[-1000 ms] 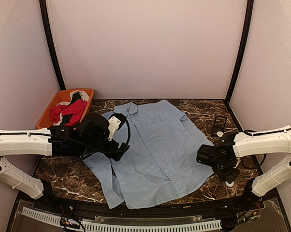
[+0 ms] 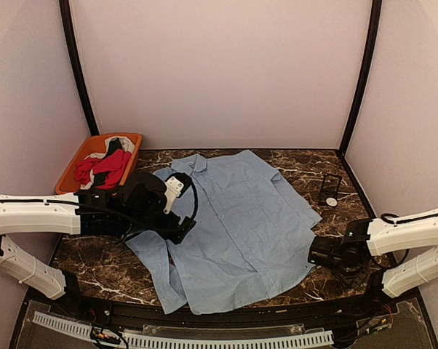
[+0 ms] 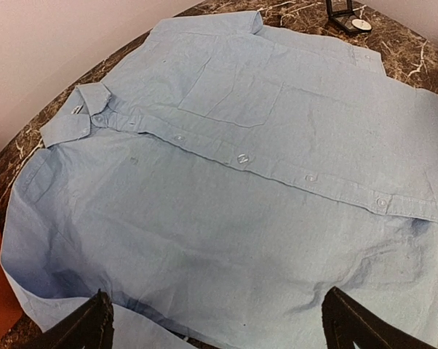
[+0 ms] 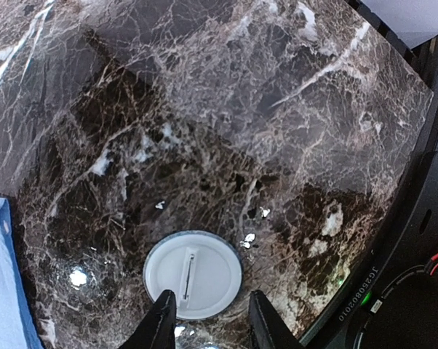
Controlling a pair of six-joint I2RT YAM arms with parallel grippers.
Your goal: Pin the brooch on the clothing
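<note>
A light blue button shirt [image 2: 241,225] lies spread on the dark marble table, its collar toward the back. A white round brooch [image 4: 212,276] lies pin side up on the bare marble right of the shirt, near the front edge. My right gripper is over it, open, with its fingertips at the brooch's near side. My left gripper hangs open over the shirt's left part, nothing between its fingers; its view shows the collar, pocket and button placket.
An orange bin [image 2: 72,167] of red, white and black cloth stands back left. A small black stand [image 2: 330,185] with a white disc [image 2: 331,201] at its foot is right of the shirt. The black table edge [image 4: 401,218] borders the right gripper's view.
My right arm has moved toward the front and right, so the brooch is now hidden under it in the top view. The left arm and shirt look unchanged.
</note>
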